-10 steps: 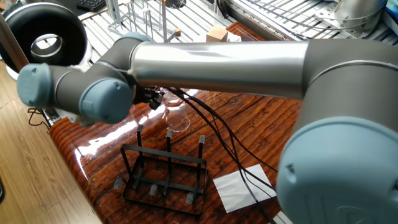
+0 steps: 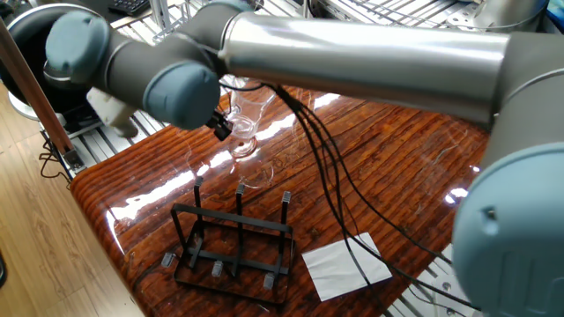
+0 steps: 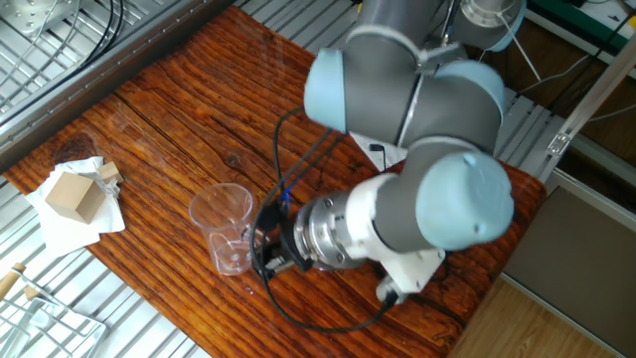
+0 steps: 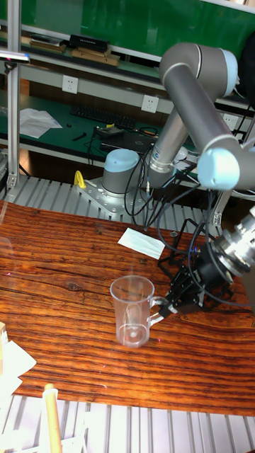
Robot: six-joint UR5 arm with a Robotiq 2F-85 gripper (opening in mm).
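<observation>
A clear plastic cup with a handle (image 4: pixel 132 311) stands upright in exterior view 3, its mouth upward. My gripper (image 4: pixel 167 306) reaches in from the right, with its black fingers closed at the cup's handle. From above, in exterior view 2, the cup (image 3: pixel 227 234) is left of the gripper (image 3: pixel 266 261), and cables cross in front of the fingers. Partly behind the arm in exterior view 1, the cup (image 2: pixel 246 132) appears beside the gripper (image 2: pixel 220 126). Whether its base touches the table is hard to tell.
A black metal rack (image 2: pixel 233 251) with upright prongs stands on the glossy wooden table (image 2: pixel 405 167). Near it lies a white sheet (image 2: pixel 345 267). On another white sheet at the table's edge sits a cardboard-coloured block (image 3: pixel 76 197). Much of the tabletop is bare.
The arm has swung across exterior view 1, its upper link shifting right and upward. My gripper has moved slightly right and up, staying beside the cup, which shows more clearly now. Rack and sheet are unmoved.
</observation>
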